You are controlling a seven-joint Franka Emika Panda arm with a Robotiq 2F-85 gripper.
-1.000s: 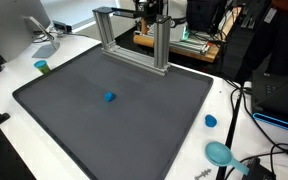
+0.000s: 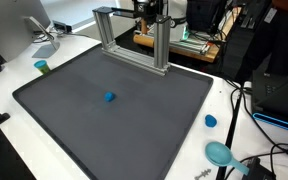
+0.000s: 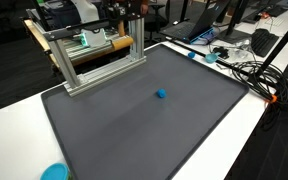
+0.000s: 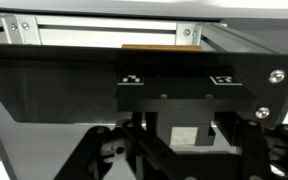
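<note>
In the wrist view, my gripper is at the front of a long black bar (image 4: 59, 90) with screws at its right end. A wide black block (image 4: 184, 97) with small white marks projects from the bar. My fingers reach this block, and the gripper is closed on something there; dark parts overlap, so the exact contact is hidden. In the first outside view the black bar (image 2: 114, 11) lies across the top of a pale metal frame (image 2: 134, 58). The second outside view shows the same frame (image 3: 104, 74) at the table's far left.
A small blue piece (image 2: 110, 97) rests on the dark tabletop (image 2: 134, 135), which is otherwise clear. A green cup (image 2: 42, 67) stands beyond its far left side. A turquoise scoop (image 2: 220, 154) and a blue round piece (image 2: 210, 121) lie off the right side, near cables.
</note>
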